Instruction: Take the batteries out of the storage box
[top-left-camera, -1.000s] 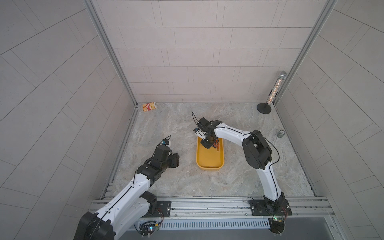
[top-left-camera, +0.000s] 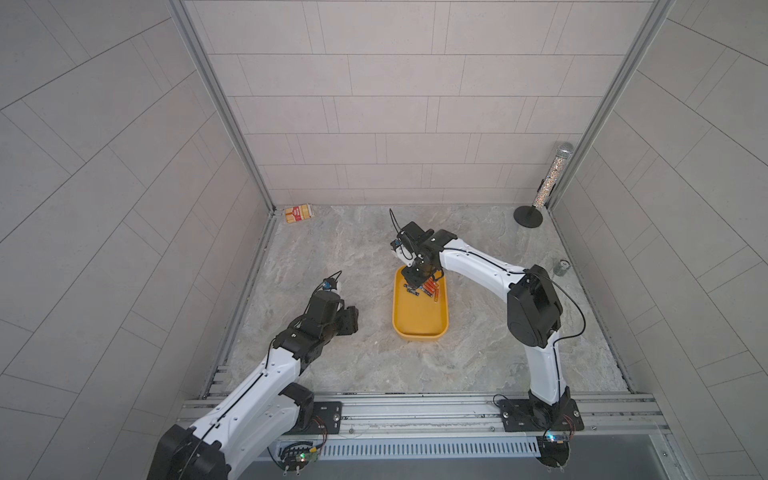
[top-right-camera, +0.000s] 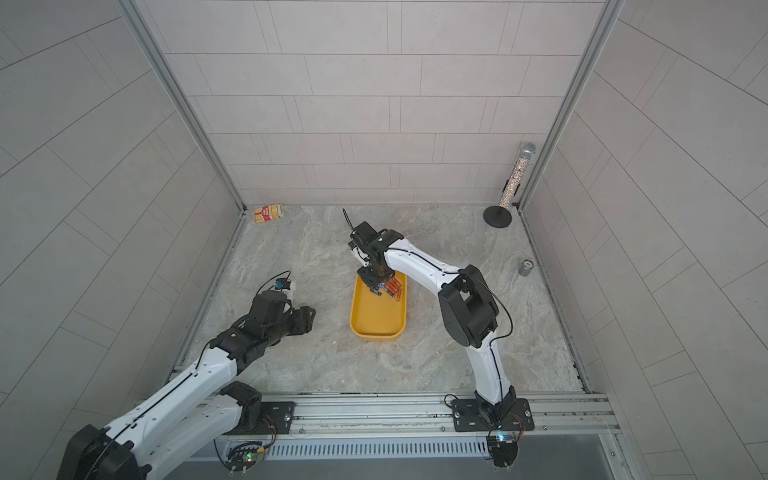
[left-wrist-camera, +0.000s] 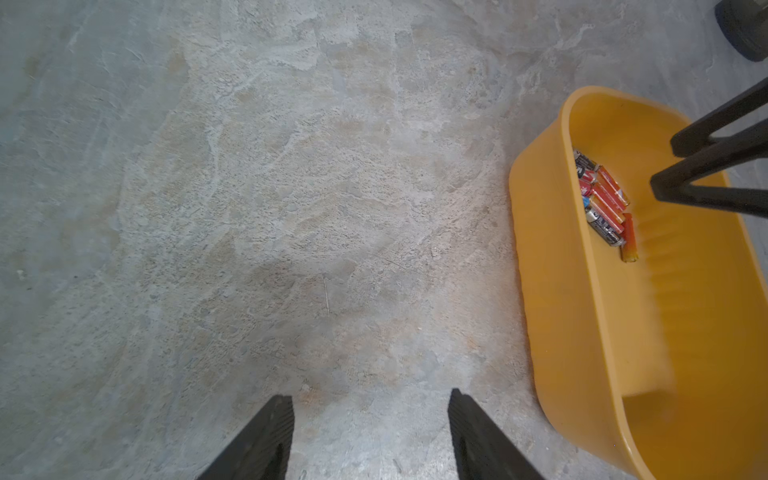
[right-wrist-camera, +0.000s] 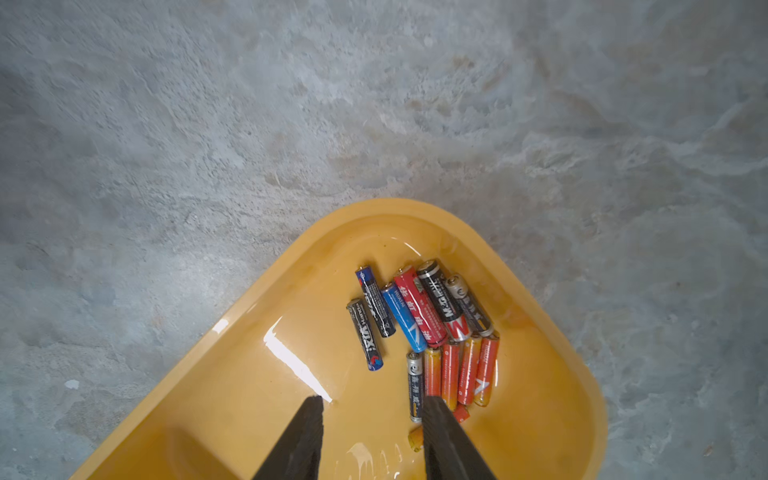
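Observation:
The yellow storage box (top-left-camera: 420, 324) sits mid-table, with batteries (right-wrist-camera: 448, 368) of red, orange, blue, silver and black lying in its far end. My right gripper hangs open over the box near them, nothing visibly between its fingers; in the left wrist view its dark fingers reach over the box's rim. My left gripper is open and empty above bare table, left of the box.
A red-and-yellow packet (top-left-camera: 297, 213) lies at the back left. A tall tube on a black stand (top-left-camera: 529, 216) is at the back right, and a small can (top-left-camera: 561, 267) at the right edge. The left of the table is mostly clear.
My right arm has risen and shifted slightly toward the back of the table over the box. The left arm and the box have not moved.

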